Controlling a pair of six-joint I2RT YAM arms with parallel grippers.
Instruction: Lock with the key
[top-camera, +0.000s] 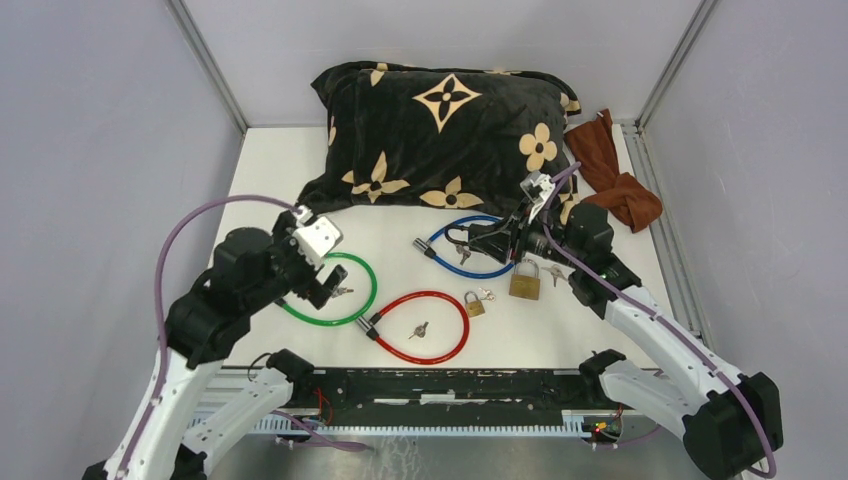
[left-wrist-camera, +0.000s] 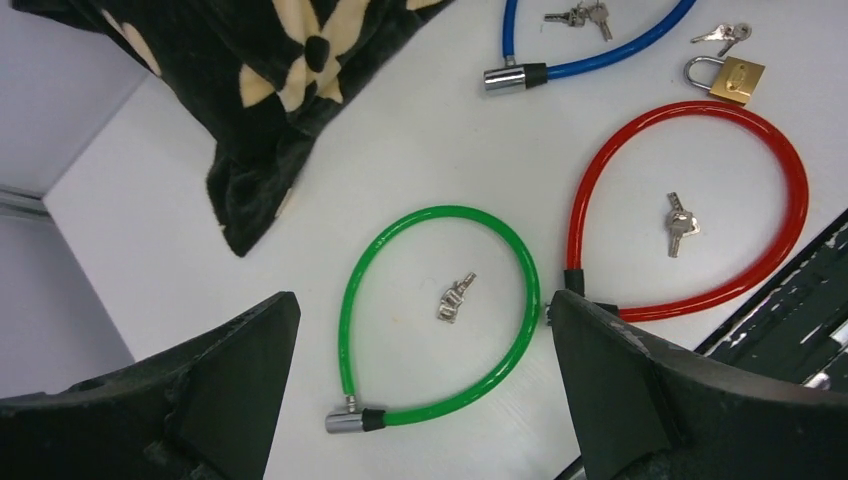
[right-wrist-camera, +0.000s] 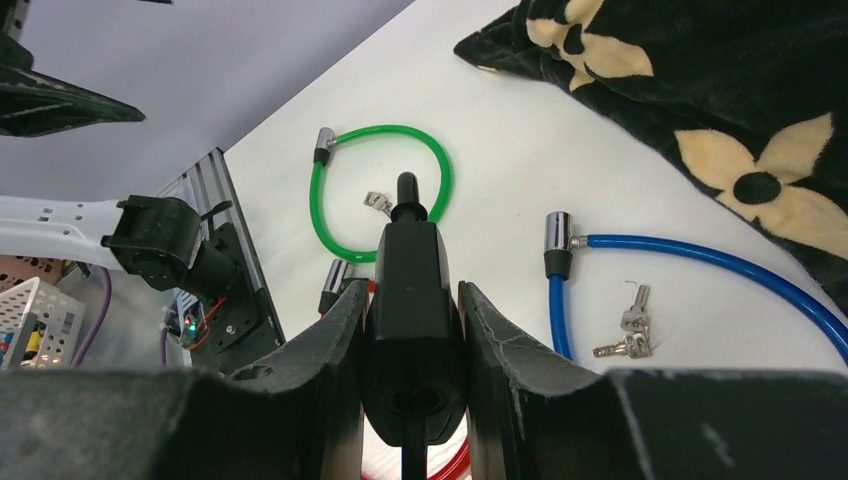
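My right gripper (top-camera: 482, 243) is shut on a black lock-like object (right-wrist-camera: 412, 330), whose dark loop (top-camera: 454, 234) sticks out to the left, above the table. Seen edge-on in the right wrist view, the object fills the gap between the fingers. Over the green cable lock (left-wrist-camera: 537, 270), my left gripper (top-camera: 330, 286) is open and empty. Keys (left-wrist-camera: 456, 298) lie inside the green ring, others (left-wrist-camera: 681, 222) inside the red cable lock (left-wrist-camera: 797, 195), and another set (right-wrist-camera: 630, 330) by the blue cable lock (right-wrist-camera: 700, 250). No key shows in either gripper.
A small brass padlock (top-camera: 475, 305) and a larger one (top-camera: 525, 284) lie right of centre, keys (top-camera: 555, 273) near the latter. A black patterned cushion (top-camera: 440, 140) fills the back; a brown cloth (top-camera: 630, 195) lies at the right. Front right is clear.
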